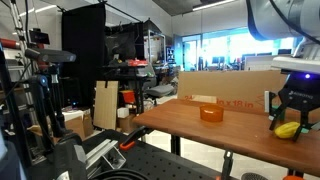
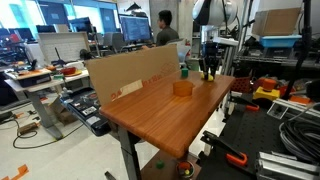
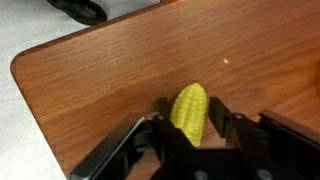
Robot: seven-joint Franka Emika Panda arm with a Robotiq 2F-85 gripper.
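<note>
A yellow, rounded, elongated object (image 1: pixel 289 130) lies near the right end of the wooden table. My gripper (image 1: pixel 288 124) is down over it, with one finger on each side. In the wrist view the yellow object (image 3: pixel 188 115) sits between the two dark fingertips, its far end poking out past them. The fingers are close to its sides, but whether they press on it is unclear. Its near end is hidden by the gripper body. From the far side, the gripper (image 2: pixel 208 76) appears small at the table's end, with a bit of yellow below it.
An orange bowl (image 1: pixel 211 113) stands farther along the table (image 1: pixel 185 121). Behind the gripper is a green block. A tall brown board (image 2: pixel 150 75) borders the back edge. Bare tabletop lies between bowl and gripper.
</note>
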